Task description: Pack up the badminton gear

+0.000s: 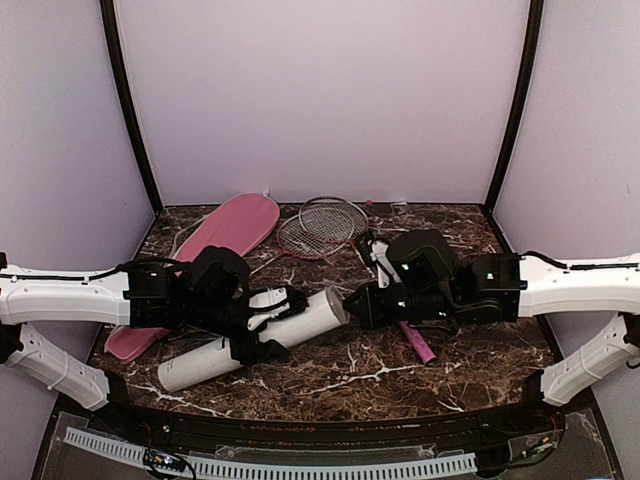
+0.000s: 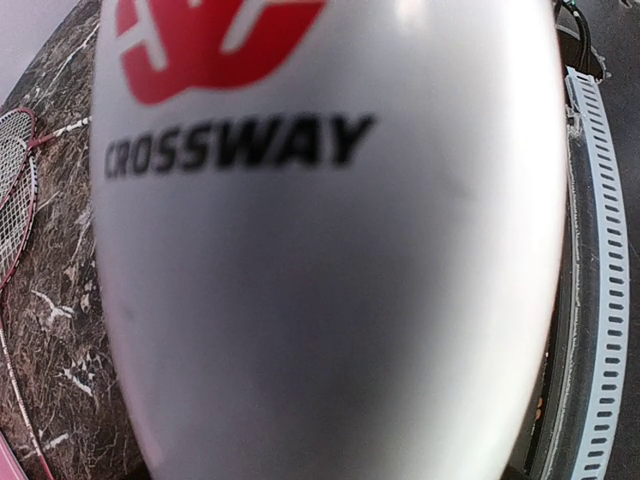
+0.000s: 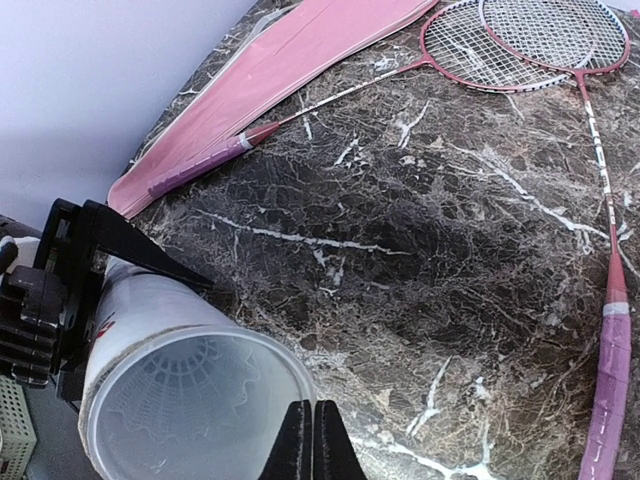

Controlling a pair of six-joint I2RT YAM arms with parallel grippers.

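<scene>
A white shuttlecock tube lies slanted in my left gripper, its right end raised. Its "CROSSWAY" lettering fills the left wrist view, where the fingers are mostly hidden behind it. In the right wrist view the tube's open mouth faces me, with a shuttlecock inside, its skirt within the rim. My right gripper is shut, its fingertips at that rim. Two crossed rackets lie on the table. Beneath the left one's handle is the pink racket bag.
Dark marble tabletop lies bare between the two racket handles. The second racket's purple handle sits under the right arm. A perforated white strip runs along the front edge, and walls close the sides and back.
</scene>
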